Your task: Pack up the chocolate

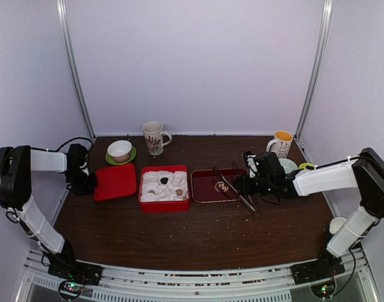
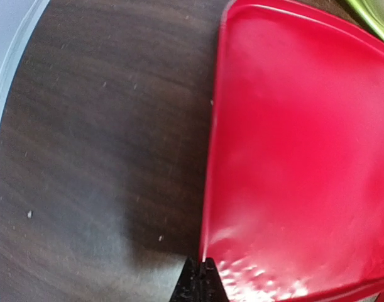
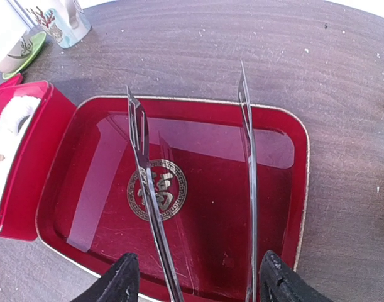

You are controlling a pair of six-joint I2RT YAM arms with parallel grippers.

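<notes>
A red box (image 1: 148, 201) holds white padding with a few chocolates (image 1: 164, 180), one dark, others light brown. Its flat red lid (image 1: 115, 184) lies to the left; my left gripper is shut at the lid's near left edge, its tips touching or very close to the rim. To the box's right is a dark red tray (image 3: 210, 226) with a gold emblem. My right gripper is over this tray, part open, with long tong-like metal strips (image 3: 252, 189) extending from it and nothing visible between them.
A white bowl (image 1: 120, 148) on a green saucer and a tall mug (image 1: 153, 138) stand at the back. An orange-lined mug (image 1: 279, 145) and another dish (image 1: 288, 165) are at the right. The front table is clear.
</notes>
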